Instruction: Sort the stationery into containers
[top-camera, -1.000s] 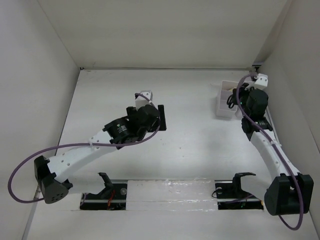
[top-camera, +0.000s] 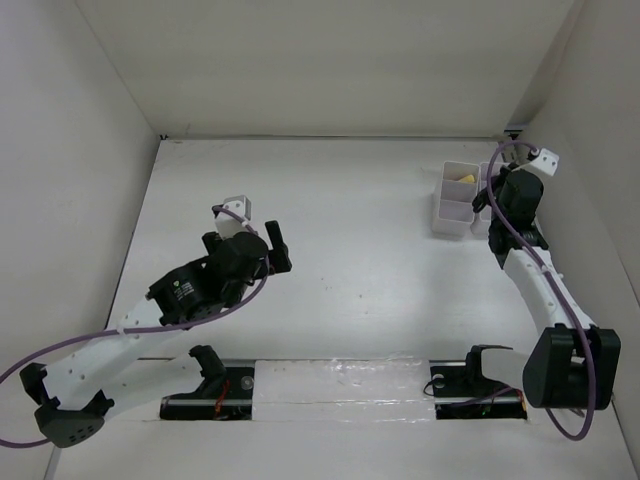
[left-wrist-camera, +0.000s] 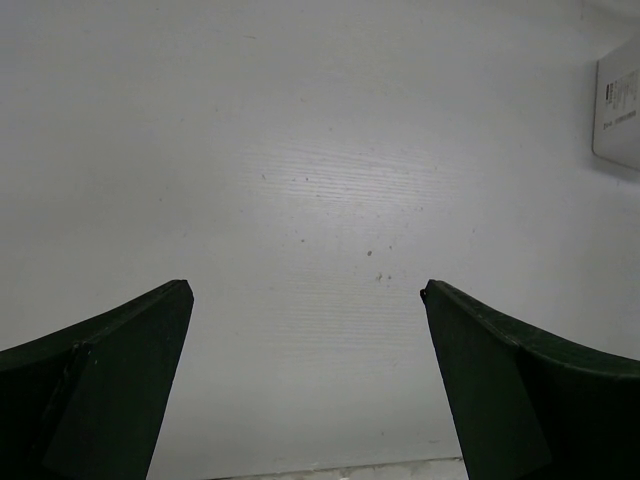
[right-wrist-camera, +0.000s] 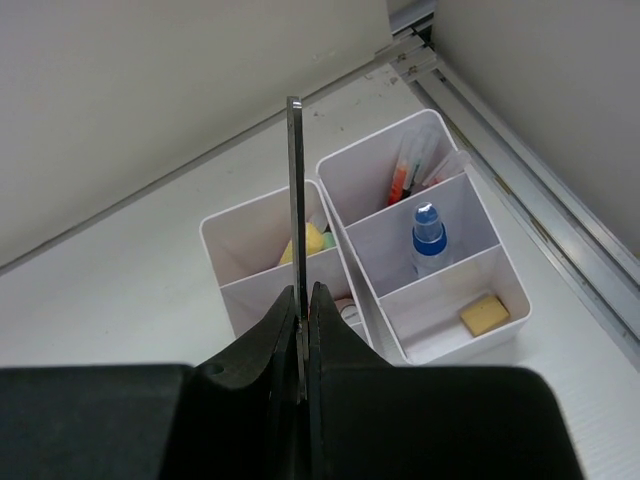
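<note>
My right gripper is shut on a thin metal strip (right-wrist-camera: 297, 180), perhaps a ruler, held upright over two white divided containers. The right container (right-wrist-camera: 510, 290) holds markers (right-wrist-camera: 401, 170), a blue-banded bottle (right-wrist-camera: 430, 255) and a yellow block (right-wrist-camera: 485, 315). The left container (right-wrist-camera: 215, 240) holds yellow items (right-wrist-camera: 310, 243) and small objects partly hidden by the gripper. My left gripper is open and empty above bare table at the left of the top view.
The middle and left of the table (top-camera: 350, 250) are clear. Walls surround the back and sides, close beside the containers. A white box (left-wrist-camera: 615, 110) shows at the left wrist view's right edge.
Over the last second my left arm has drawn back to the left. The right arm has shifted slightly rightward and up in the top view, over the containers.
</note>
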